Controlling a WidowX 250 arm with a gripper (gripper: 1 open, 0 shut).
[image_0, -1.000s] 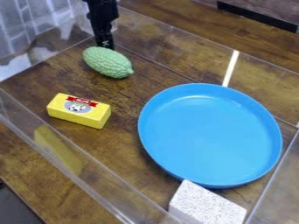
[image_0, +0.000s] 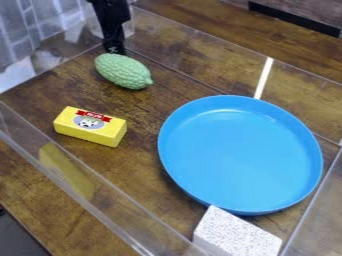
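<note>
My black gripper (image_0: 112, 38) is at the top left edge of the view, mostly out of frame, above and behind a green bumpy vegetable (image_0: 123, 72); its fingers are dark and small, so their opening is hard to make out. The vegetable lies on the wooden surface. A yellow box (image_0: 90, 125) with a red label and cow picture lies below it on the left. A large blue plate (image_0: 239, 152) fills the right side.
A white speckled block (image_0: 235, 236) sits at the bottom right. Clear plastic walls run along the left and lower edges. The wooden area between vegetable and plate is bare.
My gripper has moved slightly toward the left edge of the view. The vegetable, box and plate have not moved.
</note>
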